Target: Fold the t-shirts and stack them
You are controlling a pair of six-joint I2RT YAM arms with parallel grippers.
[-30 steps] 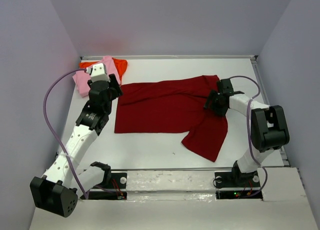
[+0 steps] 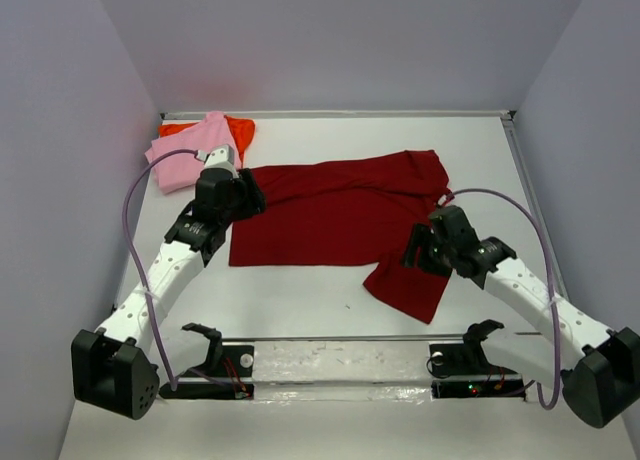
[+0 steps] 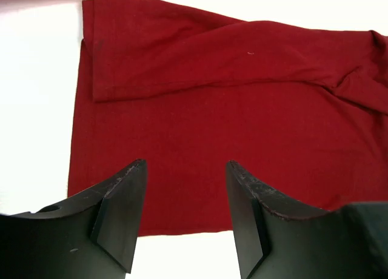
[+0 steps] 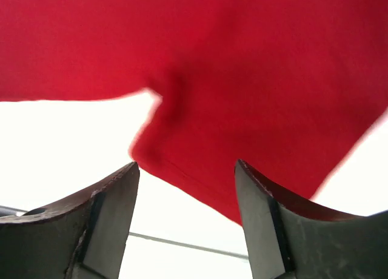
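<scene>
A dark red t-shirt (image 2: 320,225) lies spread on the white table, its top strip folded over along the back and a sleeve or flap reaching toward the front right. My left gripper (image 2: 252,195) hangs over its left part, open, with only cloth below its fingers in the left wrist view (image 3: 186,167). My right gripper (image 2: 418,245) is over the front-right flap (image 4: 242,139), its fingers apart and nothing held; the right wrist view is somewhat blurred. A pink shirt (image 2: 175,155) lies on an orange one (image 2: 240,130) at the back left.
The white table (image 2: 320,305) is bare along the front and at the back middle. Grey walls (image 2: 330,40) bound the workspace at the back and sides.
My right gripper has moved toward the front of the table, over the flap. My left gripper has shifted right and slightly toward the front. The red shirt looks unmoved.
</scene>
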